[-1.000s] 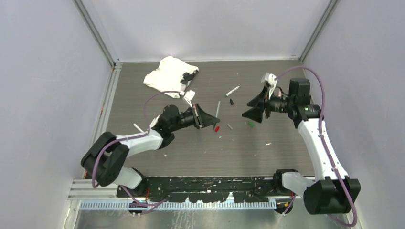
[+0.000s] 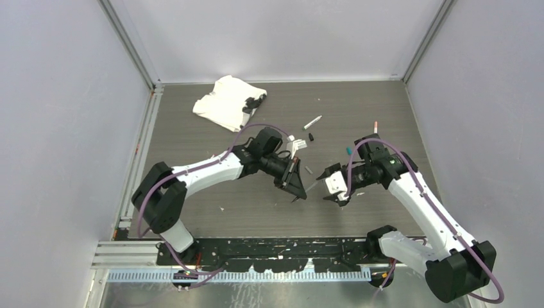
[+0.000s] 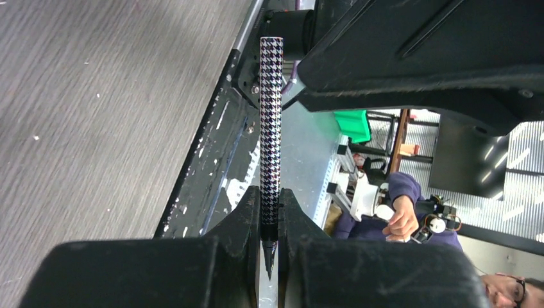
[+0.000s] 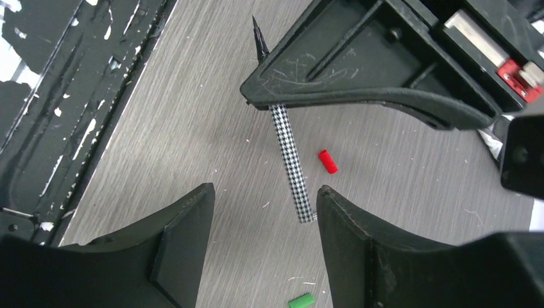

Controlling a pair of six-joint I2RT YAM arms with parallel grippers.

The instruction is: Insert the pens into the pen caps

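A black-and-white checked pen (image 3: 271, 115) is clamped in my left gripper, which is shut near its writing end; the tip points back into the gripper and the blunt end sticks out. In the right wrist view, that pen's blunt end (image 4: 303, 212) reaches between the parted fingers of my right gripper, close to the right-hand finger (image 4: 343, 221). The right gripper is open, not closed on the pen. Loose caps lie on the table: red (image 4: 327, 161), green (image 4: 300, 301), black (image 2: 311, 136), grey (image 2: 308, 170) and teal (image 2: 349, 151).
A white pen (image 2: 312, 122) lies toward the back, and a pink-ended pen (image 2: 376, 127) shows behind the right arm. The white cloth (image 2: 224, 106) sits at the back left. Both grippers are close together above mid-table; the front right tabletop is bare.
My left gripper has moved right and toward the front, turning the pen to point at the right gripper. The right gripper has come down toward the front and now stands around the pen's end.
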